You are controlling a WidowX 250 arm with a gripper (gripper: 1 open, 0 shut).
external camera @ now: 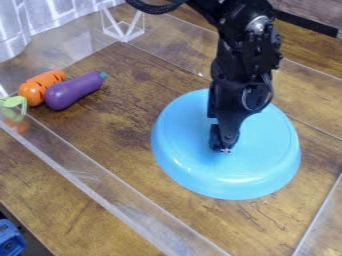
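A black gripper reaches down from the top over a large round blue lid or bowl. Its fingertips are at about the blue piece's middle. Whether the fingers are open or shut, and whether anything is between them, is hard to tell in this dark view.
An orange toy vegetable and a purple eggplant lie at the left, near a pale green item. Clear walls run along the left side. Bare wood shows at lower left and right.
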